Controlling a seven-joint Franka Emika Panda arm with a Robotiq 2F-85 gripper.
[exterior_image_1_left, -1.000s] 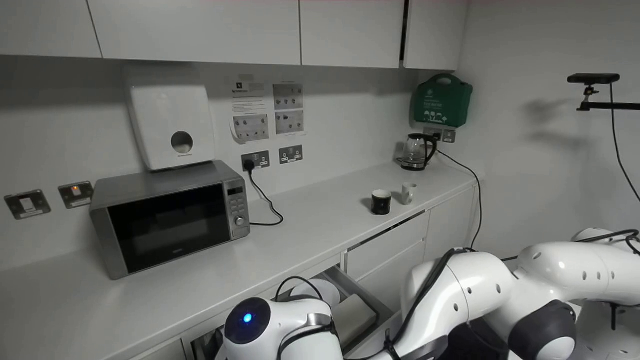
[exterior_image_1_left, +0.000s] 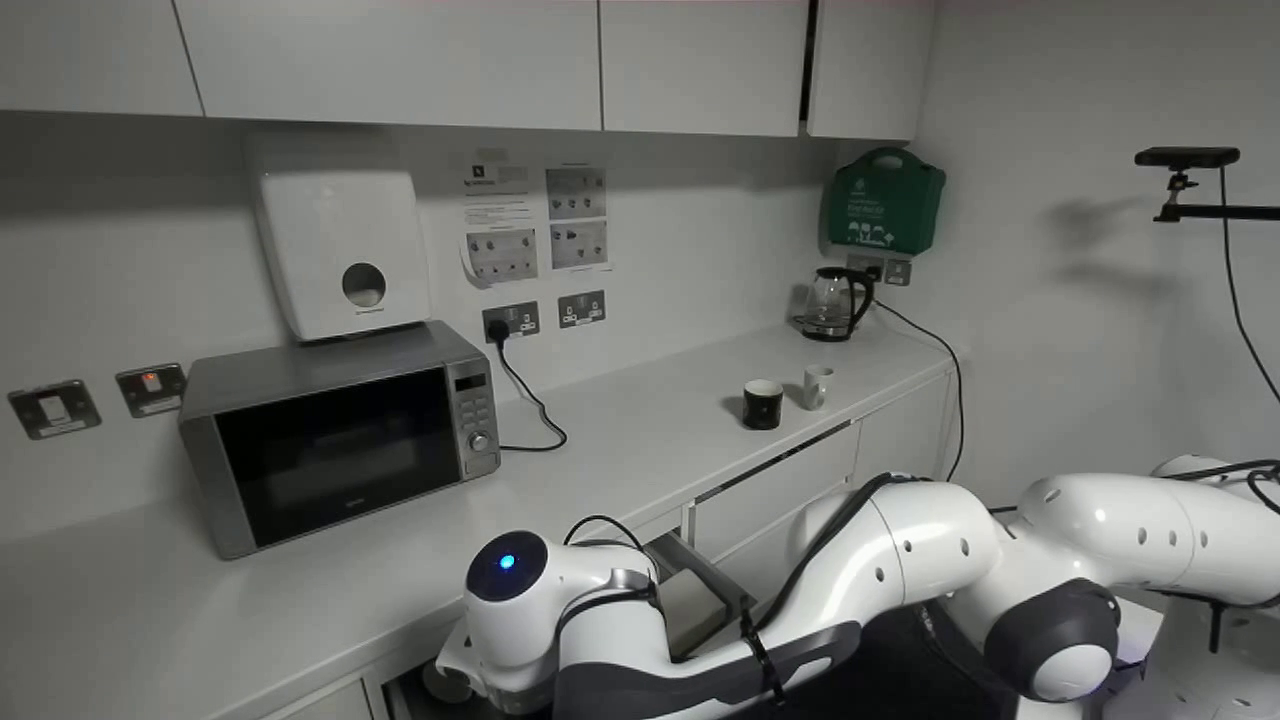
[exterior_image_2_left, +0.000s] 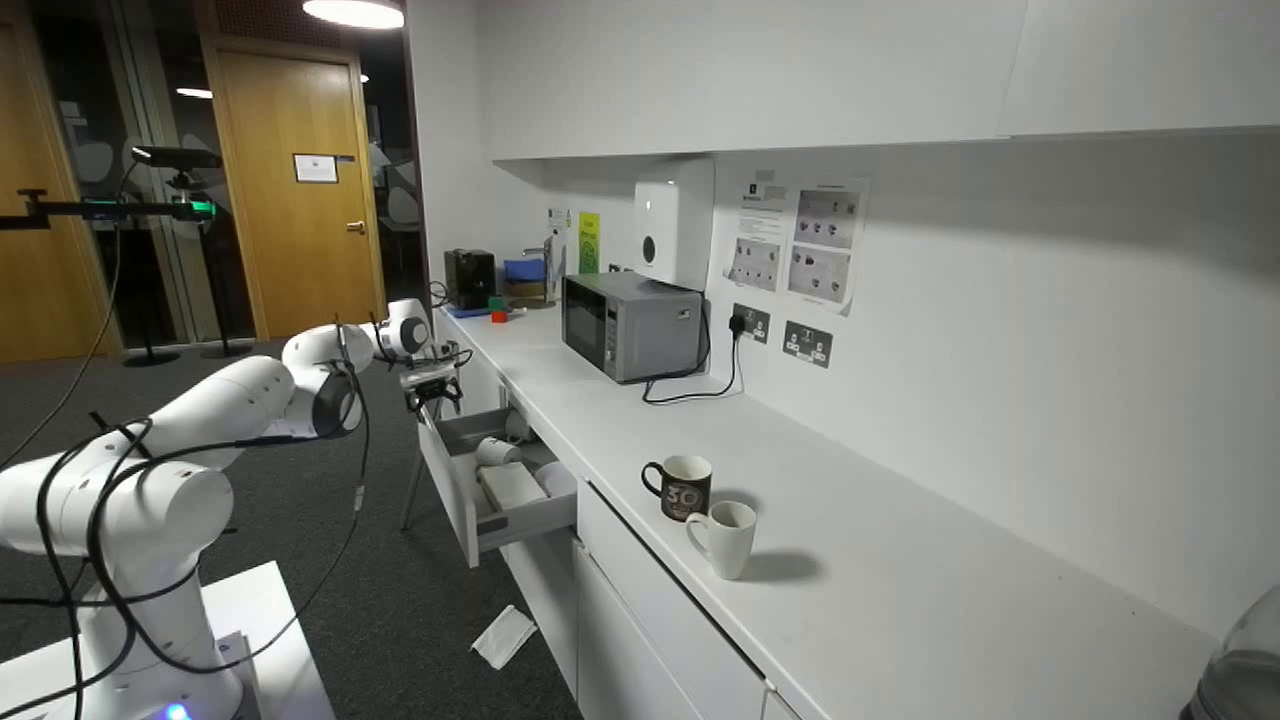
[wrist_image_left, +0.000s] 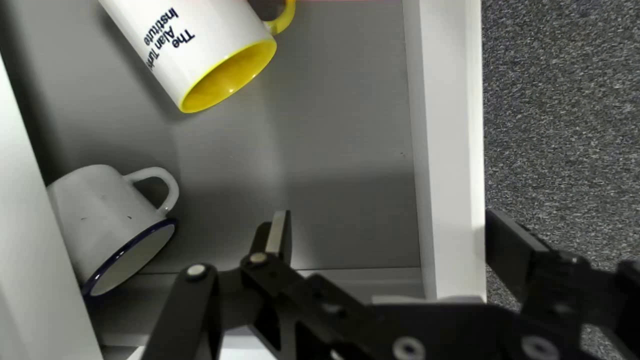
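Note:
My gripper is open over the front of a pulled-out drawer (exterior_image_2_left: 540, 517). In the wrist view, one of its fingers (wrist_image_left: 279, 237) is over the drawer's inside and the other is over the carpet. The white drawer front (wrist_image_left: 453, 150) runs between them; contact cannot be told. A white mug with a yellow inside (wrist_image_left: 204, 45) lies on its side in the drawer. Lower left lies a white mug with a blue rim (wrist_image_left: 105, 219), tipped over. In exterior view 1 the arm hides my fingers and much of the drawer.
A black mug (exterior_image_2_left: 685, 490) and a white mug (exterior_image_2_left: 727, 540) stand on the counter above neighbouring drawers. The microwave (exterior_image_2_left: 648, 324) is farther back. A white box (exterior_image_2_left: 511, 486) lies in the drawer, and a white packet (exterior_image_2_left: 504, 636) on the floor.
In exterior view 1 the arm's hand end has shifted upward in the picture, closer to the counter edge. Less of the drawer shows past it; whether the drawer itself moved I cannot tell.

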